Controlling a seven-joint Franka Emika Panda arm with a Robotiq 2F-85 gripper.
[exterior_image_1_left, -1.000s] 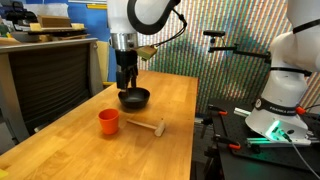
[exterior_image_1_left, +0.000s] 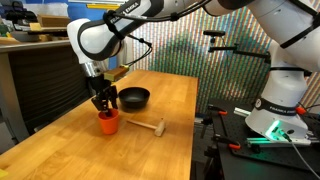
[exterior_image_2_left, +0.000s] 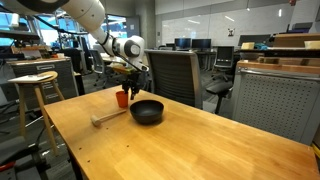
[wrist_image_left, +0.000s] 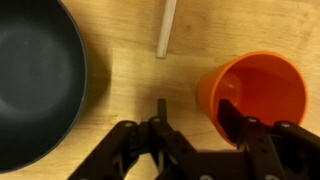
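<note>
An orange-red cup (exterior_image_1_left: 108, 122) stands upright on the wooden table, left of a black bowl (exterior_image_1_left: 133, 99). My gripper (exterior_image_1_left: 104, 103) is low over the cup. In the wrist view its fingers stand apart across the near side of the cup's rim: one finger (wrist_image_left: 229, 116) reaches over the mouth, the other (wrist_image_left: 159, 118) is outside over bare wood. Nothing is visibly pinched, and contact with the wall cannot be made out. A light wooden mallet (exterior_image_1_left: 156, 127) lies in front of the bowl.
The bowl (exterior_image_2_left: 147, 111) is a short way from the cup, with a gap of bare table between. Wide free table (exterior_image_2_left: 210, 140) extends beyond the bowl. A grey office chair (exterior_image_2_left: 178, 75) stands behind the table.
From above the bowl, my arm has swung left and come down to the cup. Cup, bowl and mallet have stayed in place.
</note>
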